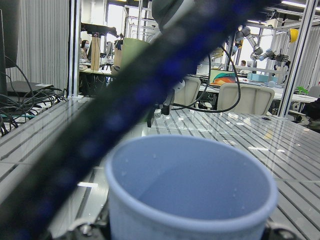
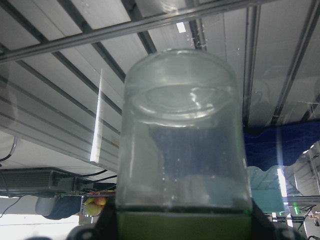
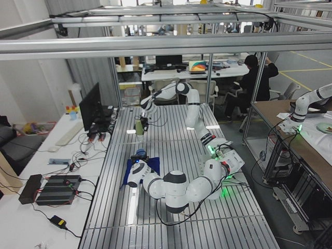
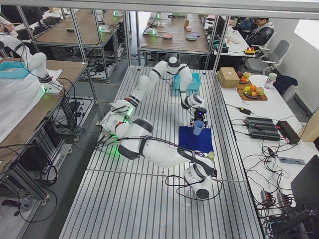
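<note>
My left gripper [image 4: 199, 116] is shut on a light blue cup [image 4: 198, 128] above a dark blue mat [image 4: 198, 143]; in the left wrist view the cup [image 1: 192, 180] fills the bottom, behind a blurred dark band. My right gripper [image 3: 142, 124] is shut on a clear container with an olive-green part [image 3: 139, 129], farther along the table in the camera left view. In the right wrist view this container [image 2: 182, 130] points away from the gripper, its clear end over the slatted table.
A teal bin [image 4: 194, 78] stands at the far end in the camera right view. Side desks hold a monitor [image 3: 91, 108], black boxes [image 3: 57, 190], cables and fruit boards [image 4: 251, 93]. The slatted table [image 4: 139, 204] is largely clear around the arms.
</note>
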